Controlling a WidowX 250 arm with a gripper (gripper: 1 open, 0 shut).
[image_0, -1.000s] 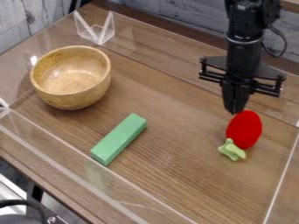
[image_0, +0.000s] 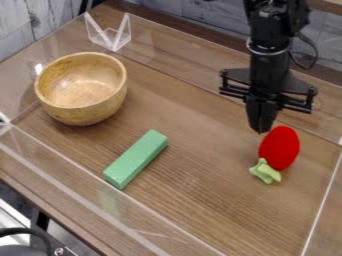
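The black robot arm (image_0: 271, 55) comes down from the top right, its gripper (image_0: 263, 114) pointing down, shut as far as shows, with nothing seen between its fingers. Just below and right of it a red oval object (image_0: 281, 148) lies on the wooden table, with a small pale green piece (image_0: 265, 172) touching its lower left. A green rectangular block (image_0: 135, 158) lies at the lower middle left, apart from them.
A tan bowl (image_0: 79, 86) sits at the left. A clear wire-like or plastic item (image_0: 104, 32) stands at the back left. The middle of the table (image_0: 181, 110) is clear. Dark cables show at the lower left corner.
The arm and gripper have shifted slightly left over the last second. The objects on the table look unmoved.
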